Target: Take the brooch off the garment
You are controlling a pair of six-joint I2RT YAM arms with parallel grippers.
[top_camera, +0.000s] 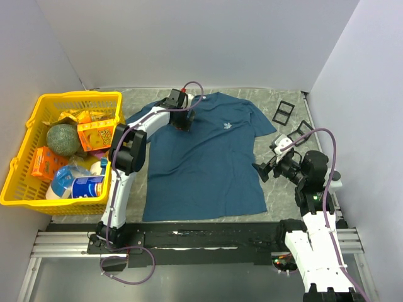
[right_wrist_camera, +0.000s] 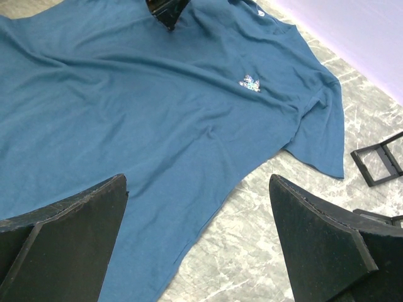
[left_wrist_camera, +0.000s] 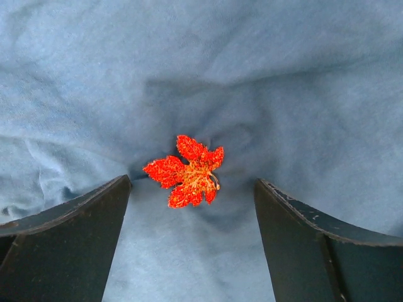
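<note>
A blue T-shirt [top_camera: 201, 176] lies spread on the grey surface. A red leaf brooch [left_wrist_camera: 189, 170] is on the fabric in the left wrist view, between and beyond the parted fingers of my left gripper [top_camera: 187, 123], which hangs over the shirt's upper left. A pale leaf shape [top_camera: 227, 125] shows on the shirt's upper right, also as a white one [right_wrist_camera: 250, 83] in the right wrist view. My right gripper [top_camera: 263, 168] stands open at the shirt's right edge, nothing between its fingers.
A full yellow basket [top_camera: 16, 182] takes up the left side. Two black frames [top_camera: 283, 112] lie at the right, beside the shirt. Walls close off the back and sides. Bare surface shows along the shirt's right edge.
</note>
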